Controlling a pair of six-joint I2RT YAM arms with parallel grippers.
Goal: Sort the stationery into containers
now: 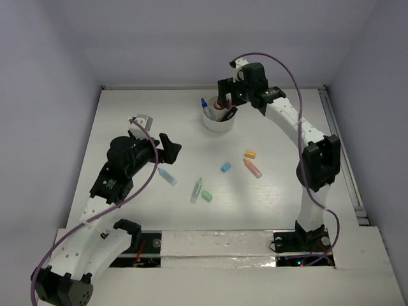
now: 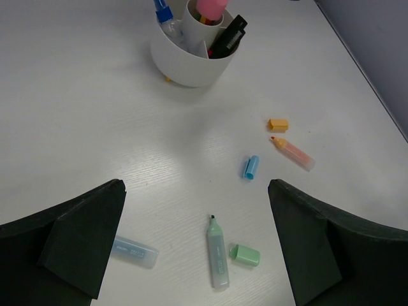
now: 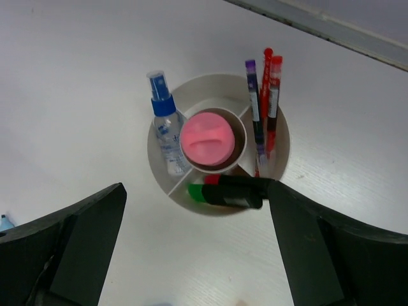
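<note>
A white divided container [image 1: 217, 125] holds a blue-capped spray bottle [image 3: 169, 143], a pink piece [image 3: 207, 140], several red and purple pens and dark markers [image 3: 226, 195]. My right gripper [image 1: 226, 92] is open above it, nothing between its fingers. My left gripper [image 1: 162, 150] stands open over the left of the table. Loose on the table lie a light blue marker [image 1: 167, 177], a green marker [image 2: 218, 255], a green cap [image 2: 245, 255], a blue cap [image 2: 250, 167], an orange marker [image 2: 293, 153] and an orange cap [image 2: 278, 125].
Grey walls enclose the white table [image 1: 127, 108], with a metal rail along the back and right edge. The table's right front is mostly clear.
</note>
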